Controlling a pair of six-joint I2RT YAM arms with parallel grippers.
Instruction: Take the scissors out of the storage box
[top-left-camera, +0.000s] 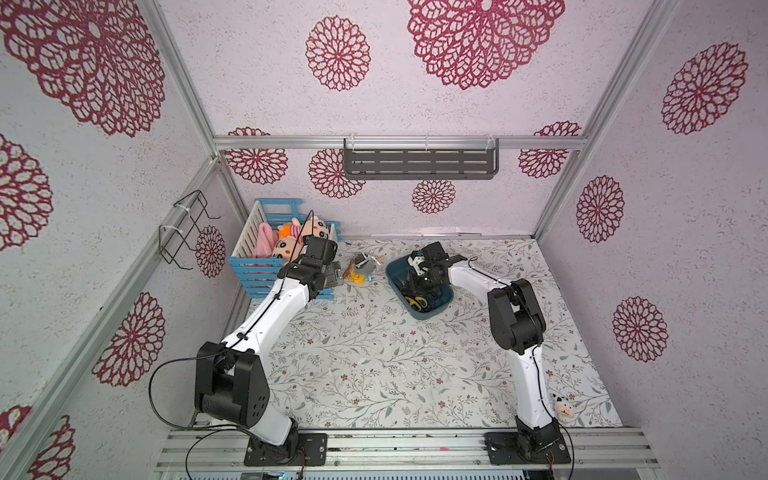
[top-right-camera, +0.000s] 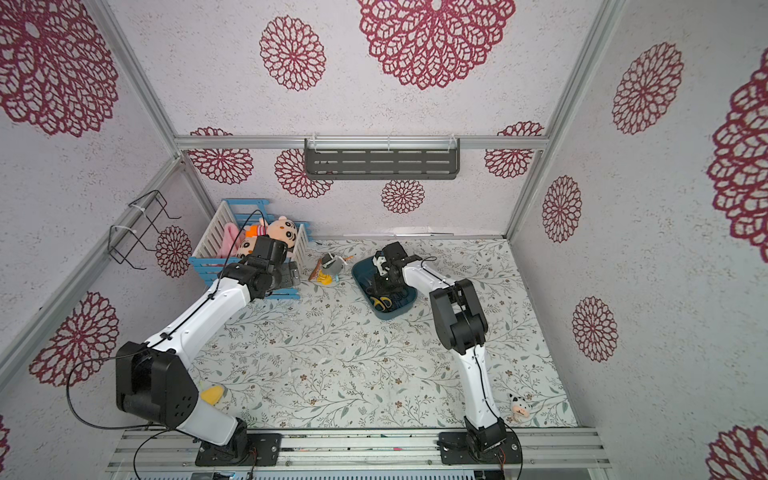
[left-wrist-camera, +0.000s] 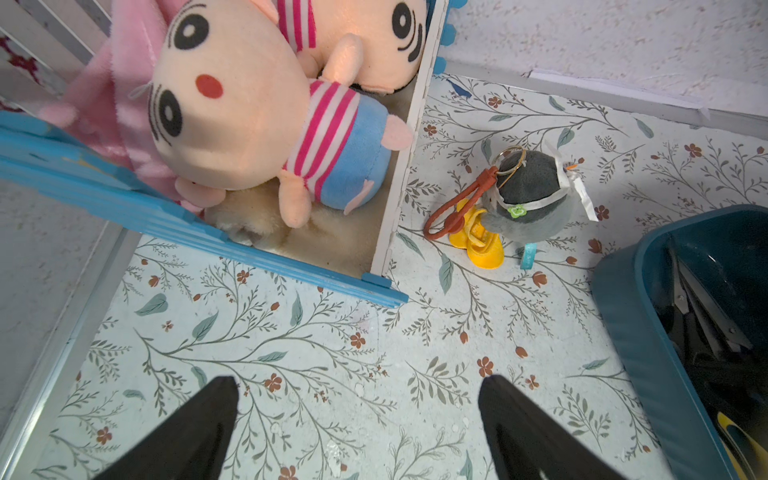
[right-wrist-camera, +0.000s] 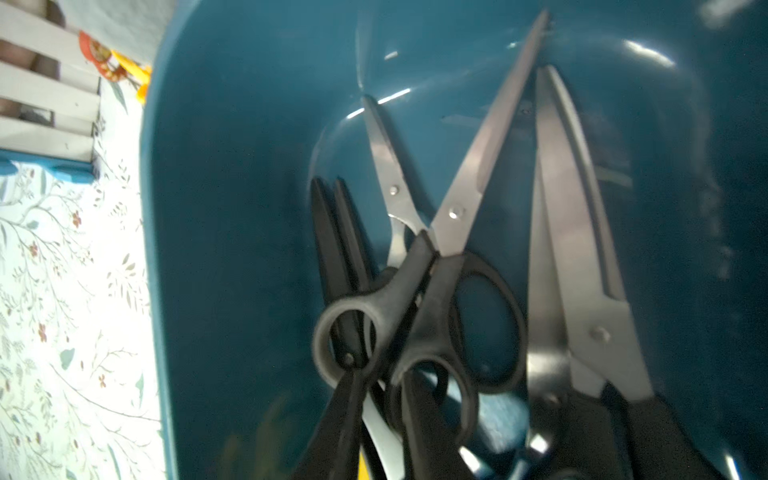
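Several scissors lie in the blue storage box (top-left-camera: 432, 314). In the right wrist view, black-handled scissors (right-wrist-camera: 456, 212) are on top, blades spread toward the far end. Large scissors (right-wrist-camera: 580, 224) rest at the right and dark-bladed ones (right-wrist-camera: 336, 248) at the left. Yellow-handled scissors (top-left-camera: 417, 303) show at the box's near end. Down inside the box is my right gripper, its fingers close together with a narrow gap, at the black-handled scissors' loops. Contact with the loops cannot be told. My left gripper stands open and empty above the table.
A blue and white crate (left-wrist-camera: 384, 216) of plush toys stands at the back left. Between it and the box lies a grey item (left-wrist-camera: 532, 196) with orange and yellow parts. The table's front middle is clear. A small plush (top-left-camera: 564, 410) lies at the front right.
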